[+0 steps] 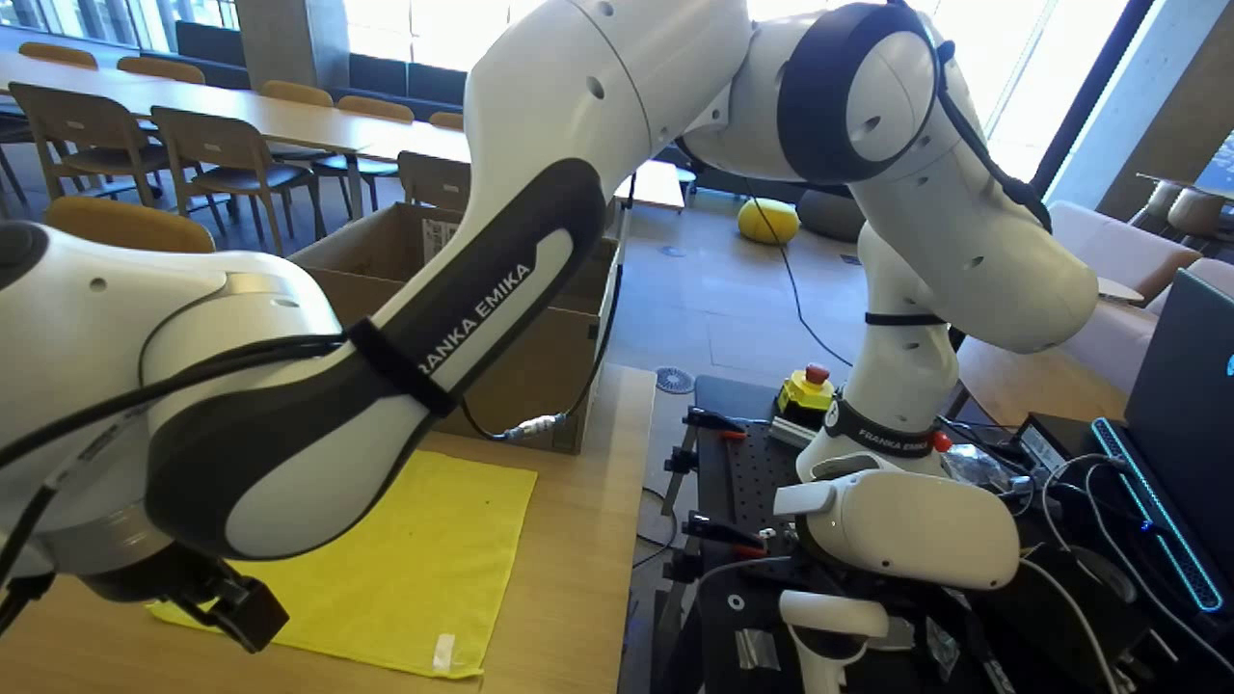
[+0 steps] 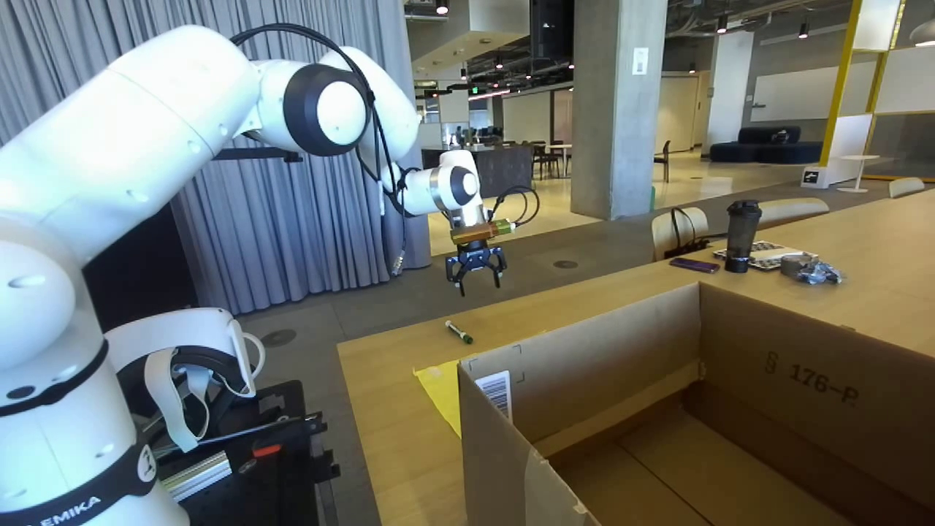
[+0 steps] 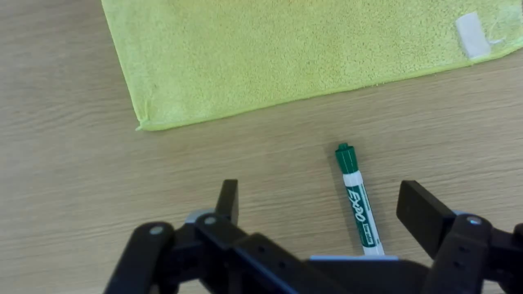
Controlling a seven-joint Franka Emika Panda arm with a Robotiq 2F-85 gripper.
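A green and white Expo marker lies on the wooden table, its green cap pointing toward the yellow cloth. In exterior view 2 the same marker rests near the table's edge, with the gripper in the air above it. Seen from the wrist, my gripper stands open, and the marker shows in the gap between the fingers, lower down on the table. Nothing is held. The yellow cloth lies flat beyond the marker, a white tag at its edge. Exterior view 1 does not show the marker.
A large open cardboard box stands on the table beside the cloth; its visible floor is bare. Farther along the table are a dark bottle and a phone. Bare tabletop surrounds the marker.
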